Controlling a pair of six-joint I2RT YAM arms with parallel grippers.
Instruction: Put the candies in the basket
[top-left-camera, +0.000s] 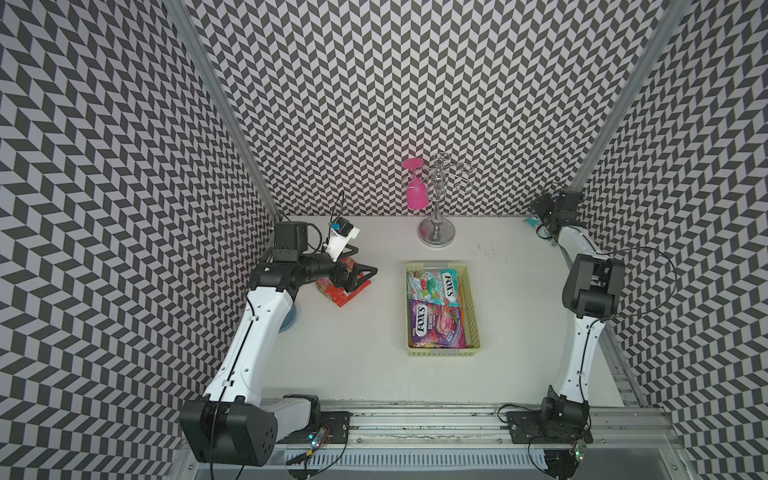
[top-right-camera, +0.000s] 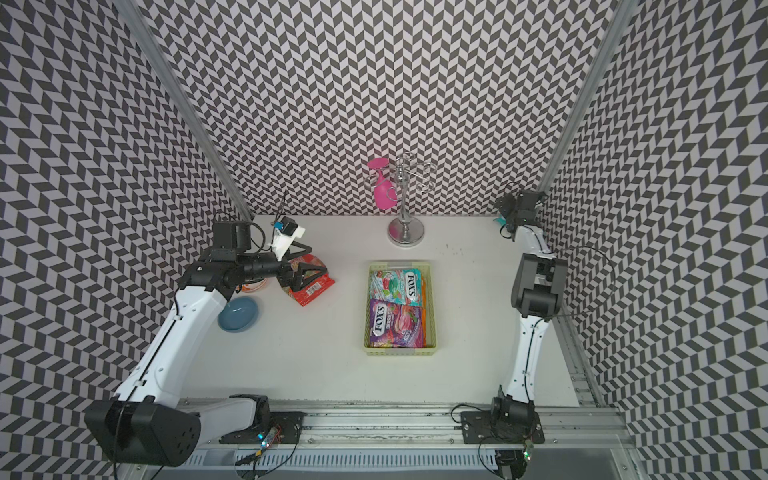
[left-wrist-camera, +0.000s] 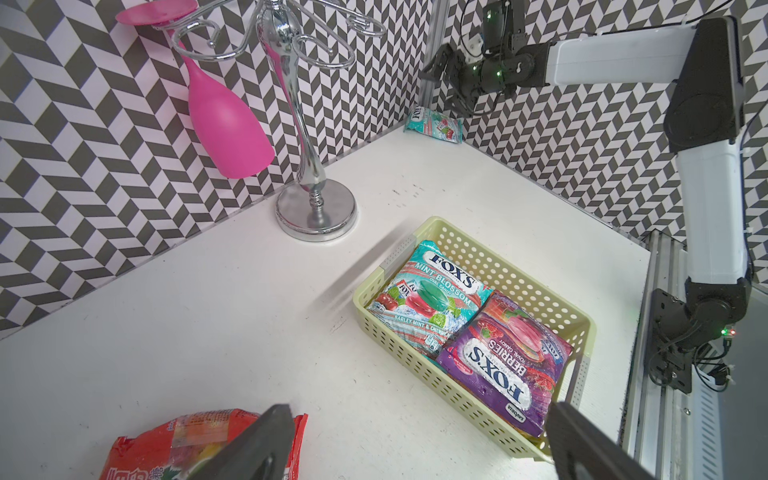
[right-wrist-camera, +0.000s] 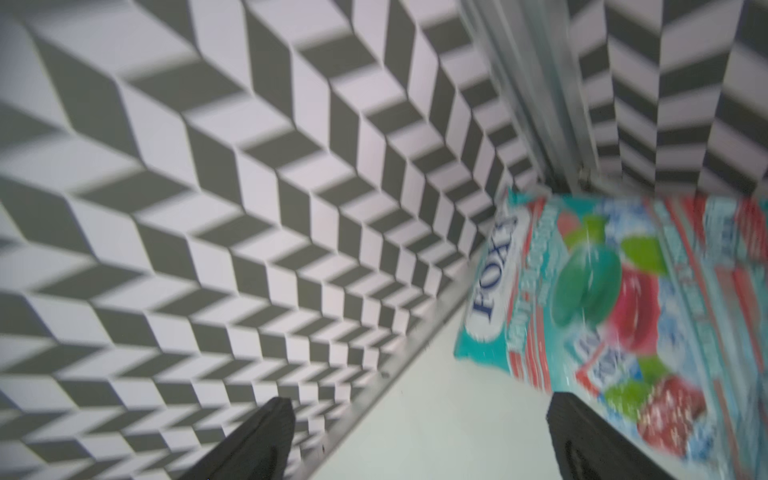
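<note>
A pale yellow perforated basket (top-left-camera: 472, 320) holds a teal mint-blossom candy bag (left-wrist-camera: 428, 296) and a purple berries bag (left-wrist-camera: 500, 368). A red candy bag (top-right-camera: 316, 289) lies left of it, partly under my left gripper (top-left-camera: 360, 274), which is open and empty. Another teal bag (right-wrist-camera: 608, 320) lies in the back right corner, blurred in the right wrist view. My right gripper stands open just above and before that bag, with nothing between its fingers.
A chrome stand (top-left-camera: 437, 230) with a hanging pink glass (top-left-camera: 416, 192) stands behind the basket. A blue bowl (top-right-camera: 237, 314) lies at far left. Table space right of the basket is clear.
</note>
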